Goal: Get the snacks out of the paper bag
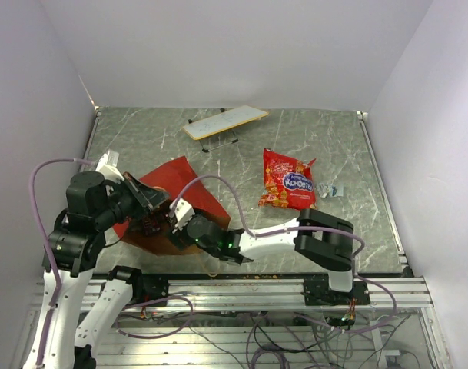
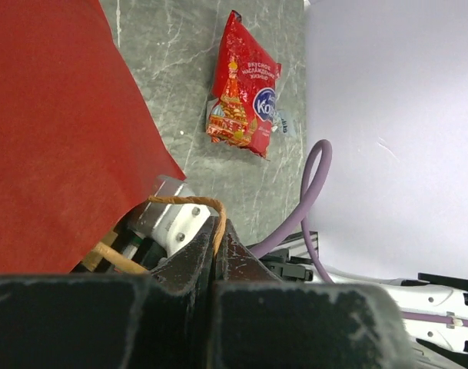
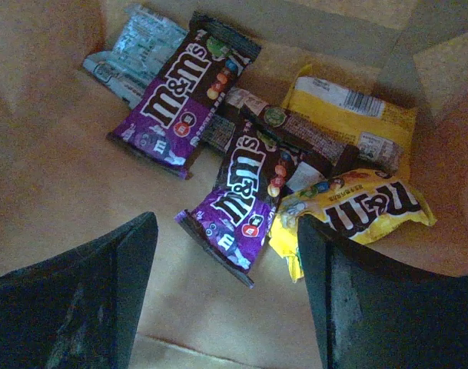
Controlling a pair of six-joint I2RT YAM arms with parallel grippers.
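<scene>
My left gripper is shut on the twisted paper handle (image 2: 180, 199) of the red paper bag (image 2: 57, 115). The bag lies tipped toward my right arm. My right gripper is open inside it, facing the snacks: two purple M&M's packs (image 3: 176, 96), yellow M&M's packs (image 3: 349, 207), a dark bar partly hidden beneath, and a light blue packet (image 3: 141, 46).
A red candy package (image 1: 287, 181) lies on the right of the grey table, with a small clear item beside it. A white board on a stand (image 1: 224, 121) is at the back.
</scene>
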